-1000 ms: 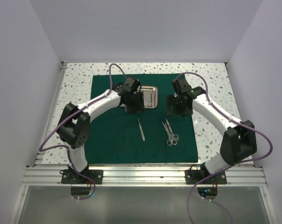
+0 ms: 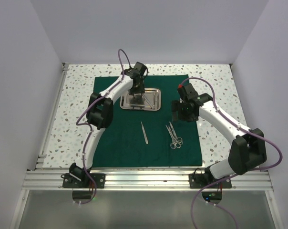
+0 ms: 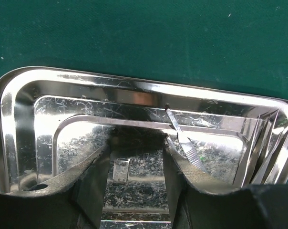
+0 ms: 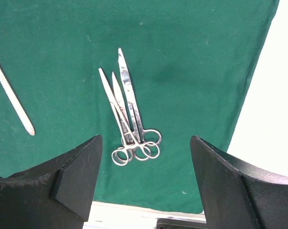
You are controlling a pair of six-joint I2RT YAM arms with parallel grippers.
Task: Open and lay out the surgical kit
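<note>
My left gripper (image 2: 138, 90) is low over the steel tray (image 2: 157, 92), its fingers part open. In the left wrist view a scalpel handle (image 3: 184, 142) lies in the tray just beyond the fingertips, with more instruments (image 3: 261, 148) along the right side. A scalpel handle (image 2: 144, 133) lies alone on the green cloth. Several scissor-like instruments (image 2: 174, 137) lie grouped at the right of the cloth. My right gripper hangs open above that group, nothing between its fingers.
The green cloth (image 2: 115, 148) covers the middle of the speckled table (image 2: 215, 81). Its lower left is clear.
My left gripper has moved from above the middle of the cloth back over the tray and shifted slightly since. The right arm has moved slightly right.
</note>
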